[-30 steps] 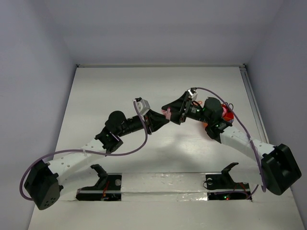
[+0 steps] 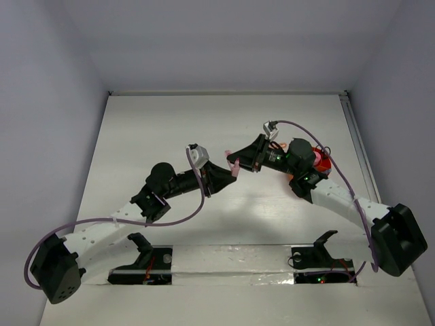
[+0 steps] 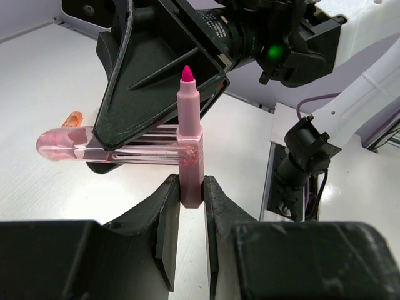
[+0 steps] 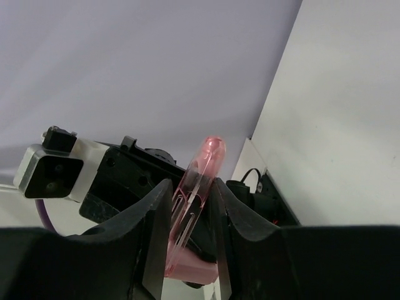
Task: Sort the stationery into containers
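My left gripper is shut on a pink marker (image 3: 191, 156), held upright with its magenta tip uncapped. My right gripper is part open around the clear pink marker cap (image 4: 211, 152). In the left wrist view the cap (image 3: 69, 142) lies crosswise beside the marker's body, with the right gripper's black fingers behind it. From the top, both grippers (image 2: 234, 172) (image 2: 231, 157) meet near the middle, above the table.
At the right of the table a red container (image 2: 323, 160) with items sits partly behind the right arm. An orange item (image 3: 73, 119) lies on the table. The middle and left of the table (image 2: 149, 122) are clear.
My left gripper with the marker has shifted slightly left and down in the top view. My right gripper has edged left, the two drawing slightly apart.
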